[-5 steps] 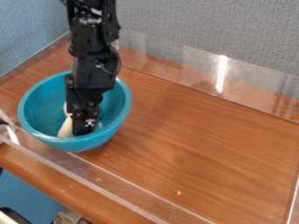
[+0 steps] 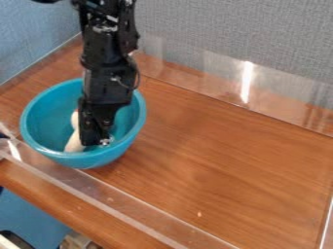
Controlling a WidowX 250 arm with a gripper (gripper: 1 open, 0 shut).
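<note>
A teal plastic bowl (image 2: pixel 53 115) stands at the left of the wooden table. My black gripper (image 2: pixel 96 134) reaches down inside it, over its right half. A pale, elongated object (image 2: pixel 74 141) lies in the bowl just left of my fingertips, partly hidden behind them. The fingertips are dark and overlap, so whether they touch the object is unclear.
The wooden table (image 2: pixel 228 165) is bare to the right of the bowl. Clear panels edge it at the back and front left. Grey and blue padded walls stand behind. A few dark and light items lie off the table at the lower left.
My gripper has shifted slightly within the bowl over the last second, a little to the right. The bowl stays in place.
</note>
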